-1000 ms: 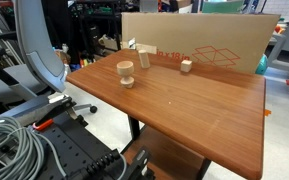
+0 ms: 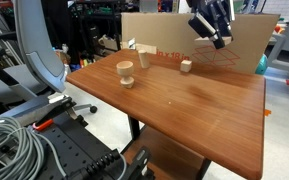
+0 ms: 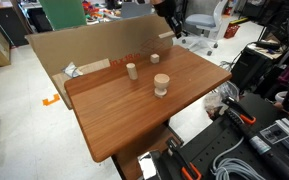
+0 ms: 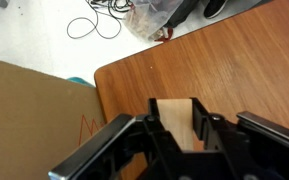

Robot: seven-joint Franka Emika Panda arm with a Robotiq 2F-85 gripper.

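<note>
High above the back right of the brown table [image 2: 199,110], my gripper [image 2: 222,42] hangs in front of the cardboard. In the wrist view the gripper is shut on a pale beige block [image 4: 177,122], whose end shows between the dark fingers. On the table stand a stacked, goblet-like pale cup [image 2: 126,74], a plain upright cylinder [image 2: 144,58] and a small whitish cube [image 2: 186,66]. These three also appear in the second exterior view: the cup [image 3: 161,85], the cylinder [image 3: 132,71] and the cube [image 3: 155,58]. The gripper touches none of them.
A cardboard panel [image 2: 169,32] with red lines closes off the table's back. Tools and coiled cables [image 2: 12,150] lie on the dark surface at the front left. The table's right half is bare.
My gripper was out of the first exterior view a second ago. It has come into view. The objects on the table have not moved.
</note>
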